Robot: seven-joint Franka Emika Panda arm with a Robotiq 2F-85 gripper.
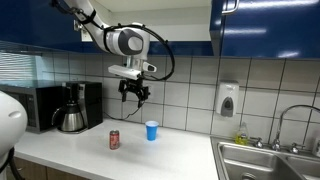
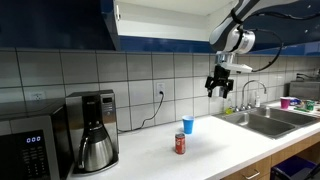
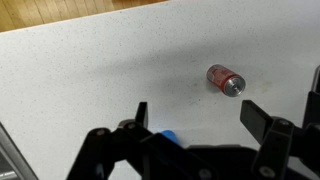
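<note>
A red can (image 1: 114,140) stands upright on the white counter. Farther back, to its right in exterior view 1, is a blue cup (image 1: 151,130). High above the counter hangs my gripper (image 1: 133,98), pointing down and clear of both. From the wrist, its fingers are wide apart with bare counter and a bit of the blue cup between them. The can (image 3: 226,80) shows beyond the fingertips, on the right side of the wrist view. Most of the blue cup (image 3: 169,134) is hidden behind the gripper body there.
A coffee maker (image 2: 95,130) with a steel carafe and a microwave (image 2: 30,145) stand at one end of the counter. The sink (image 1: 250,160) and a soap bottle (image 1: 242,134) lie at the other. Blue cabinets (image 1: 270,35) hang above. Counter around the can is clear.
</note>
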